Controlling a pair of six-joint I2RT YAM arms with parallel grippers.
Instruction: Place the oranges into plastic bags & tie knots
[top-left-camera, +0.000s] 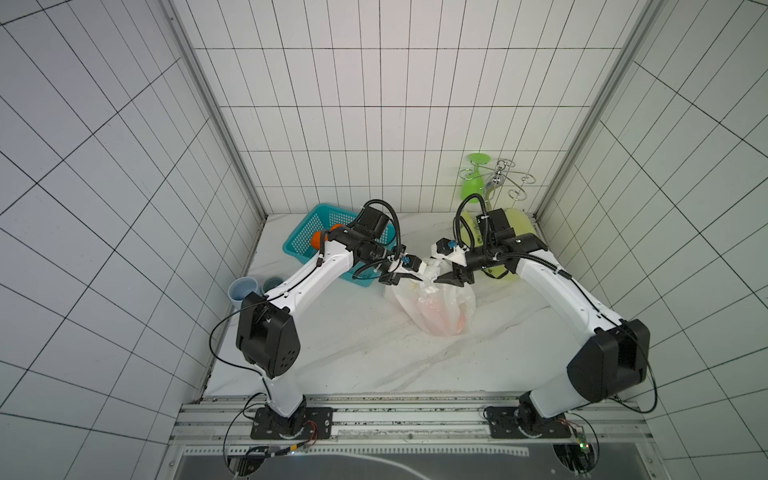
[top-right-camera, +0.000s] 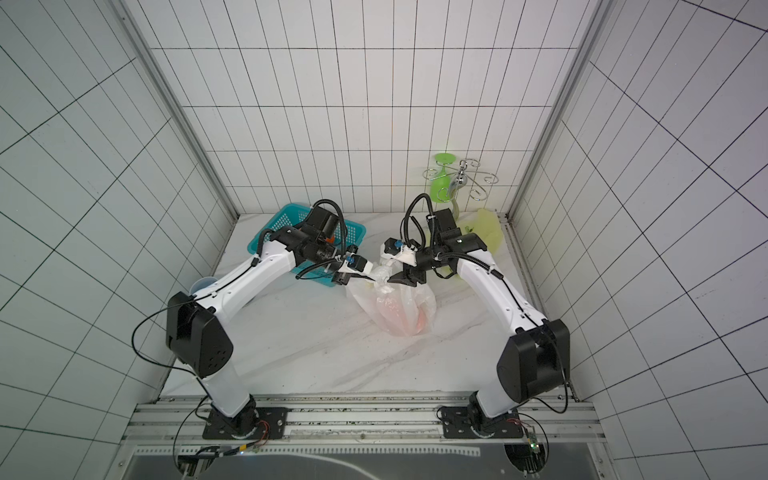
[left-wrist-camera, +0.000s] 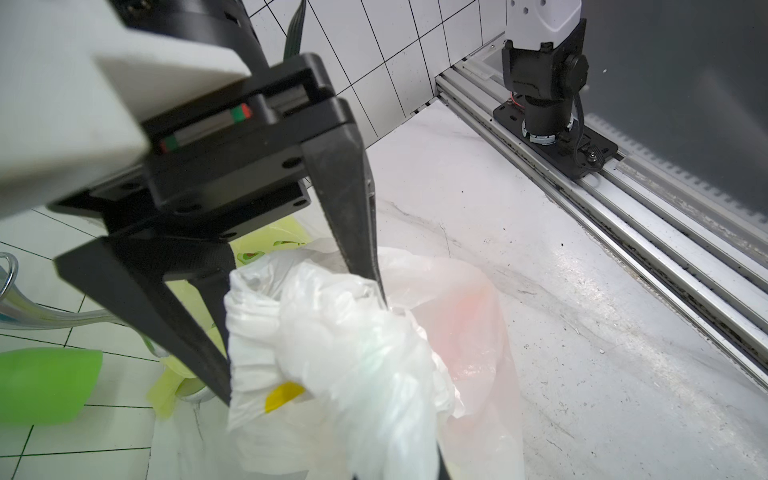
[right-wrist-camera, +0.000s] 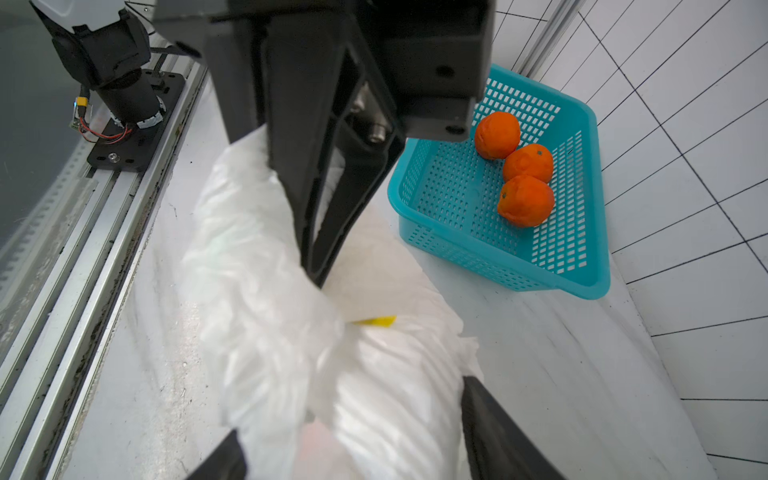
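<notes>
A white translucent plastic bag (top-left-camera: 432, 308) with pinkish content sits mid-table, its crumpled neck (left-wrist-camera: 336, 352) raised between both grippers. My left gripper (top-left-camera: 404, 276) is at the neck from the left; in the left wrist view white plastic covers its fingertips, hiding what lies between. My right gripper (top-left-camera: 449, 278) is at the neck from the right, fingers in the plastic; how far they stand apart is hard to tell. Several oranges (right-wrist-camera: 525, 200) rest in the teal basket (right-wrist-camera: 584, 232) behind my left arm.
Two blue cups (top-left-camera: 242, 289) stand at the left edge. Yellow-green items (top-right-camera: 486, 228) and a metal rack with a green glass (top-right-camera: 442, 176) are at the back right. The front of the table (top-left-camera: 376, 360) is clear.
</notes>
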